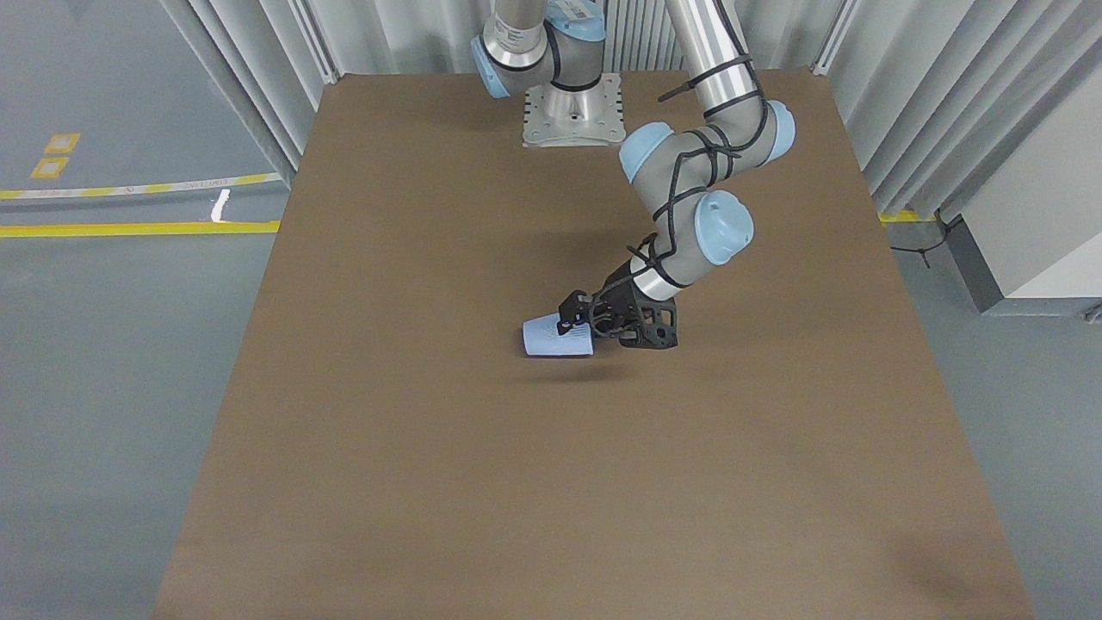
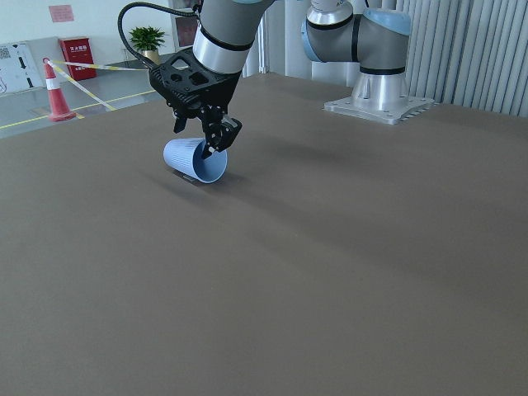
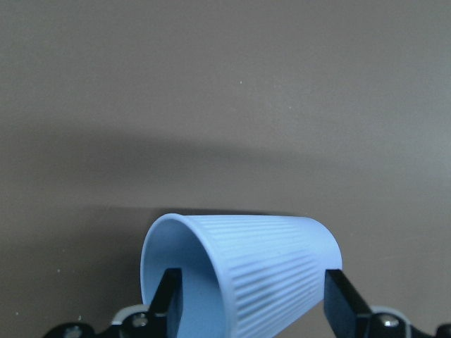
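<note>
A pale blue ribbed cup [image 1: 553, 339] lies on its side on the brown tabletop [image 1: 578, 486], its mouth facing the left camera [image 2: 183, 155]. My gripper is low over it, open, one finger at the cup's mouth and the other at its narrow end in the wrist view. Whether the fingers touch the cup, or whether one sits inside the mouth, is hard to tell.
The robot's base plate [image 1: 573, 129] stands at the back of the table. The rest of the tabletop is clear. A traffic cone [image 2: 58, 99] stands on the floor beyond the table.
</note>
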